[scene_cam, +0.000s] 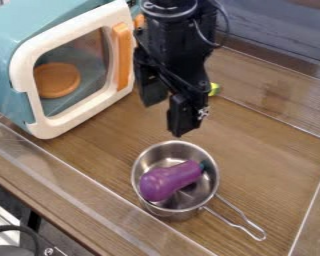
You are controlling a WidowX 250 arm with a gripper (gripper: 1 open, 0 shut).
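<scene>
The black gripper (176, 105) hangs in the upper middle, fingers pointing down over the wooden counter, beside the toy microwave and above and behind the pot. It is open, with nothing seen between its fingers. A steel pot (191, 206) with a wire handle sits on the counter at the lower middle, a purple eggplant (167, 181) lying in it. The light blue toy microwave (29, 27) at the upper left shows its white-framed front, with an orange disc (56, 80) inside.
A small green object (214, 88) sits behind the gripper, partly hidden. The wooden counter (270, 160) is clear to the right. A back wall runs along the top right, and the counter edge crosses the lower left.
</scene>
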